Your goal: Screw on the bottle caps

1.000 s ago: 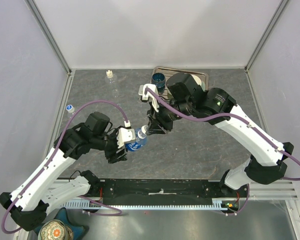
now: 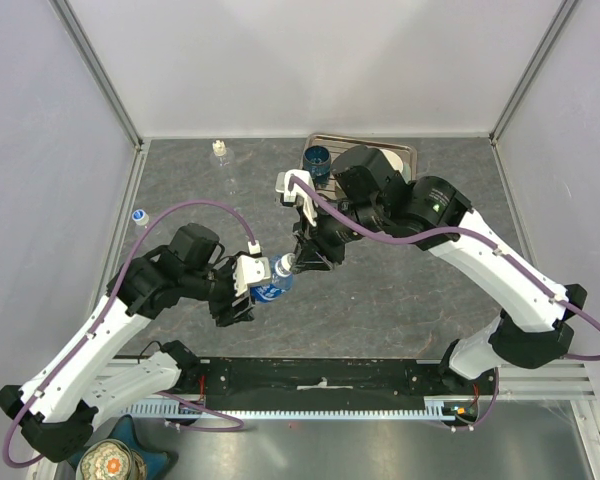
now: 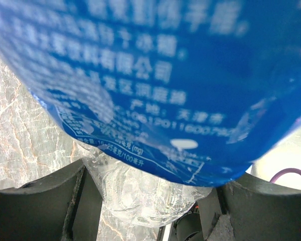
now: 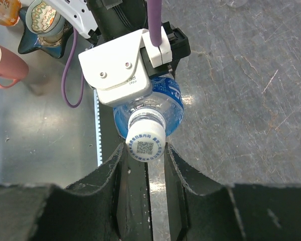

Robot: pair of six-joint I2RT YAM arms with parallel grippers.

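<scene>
A clear bottle with a blue label (image 2: 268,291) is held tilted over the table, my left gripper (image 2: 246,290) shut on it. Up close in the left wrist view, the blue label (image 3: 155,90) fills most of the frame, and clear ribbed plastic shows between the left fingers. A white cap (image 4: 146,143) sits on the bottle's neck, facing the right wrist camera. My right gripper is shut on this cap, one fingertip at each side. Whether the threads are fully seated cannot be told.
A clear bottle with a pale cap (image 2: 220,150) is at the back left, and a blue-capped bottle (image 2: 141,217) by the left wall. A metal tray (image 2: 412,160) with a dark blue cup (image 2: 317,160) lies behind the right arm. The right-front table is clear.
My right gripper is now close to where it was a second ago. The left arm and bottle have stayed in place.
</scene>
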